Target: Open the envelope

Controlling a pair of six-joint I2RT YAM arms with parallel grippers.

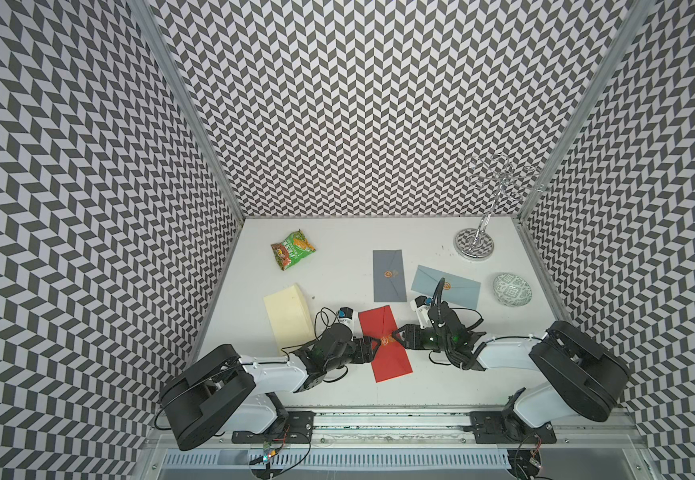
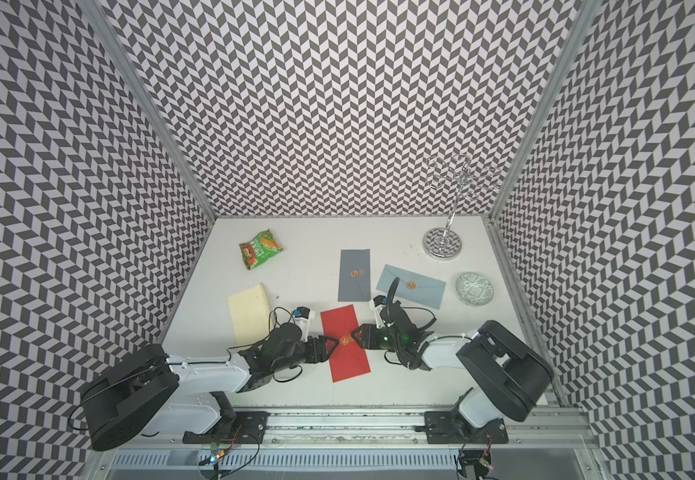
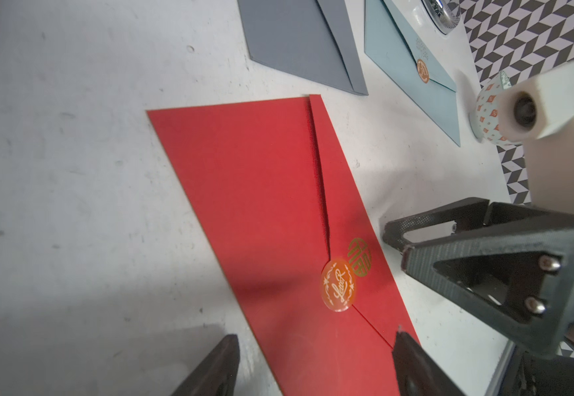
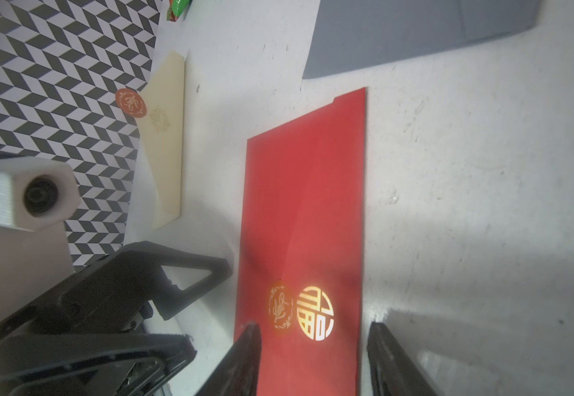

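The red envelope (image 1: 386, 364) lies on the white table between my two grippers. Its round seal (image 3: 338, 285) sits across the flap edge, and the flap lies closed. In the left wrist view, my left gripper has its fingertips spread, one beside the envelope's near edge and the other by the flap side. My right gripper straddles the flap side of the envelope with its fingers apart, one tip over the red paper and one over the table. Neither gripper holds the envelope visibly.
A grey envelope (image 1: 389, 288) and a blue envelope (image 1: 463, 292) lie behind. A cream envelope (image 1: 285, 308) is at left, below a green snack bag (image 1: 292, 249). A patterned round container (image 1: 512, 289) and a chrome stand (image 1: 475, 245) are at right. Front table is bare.
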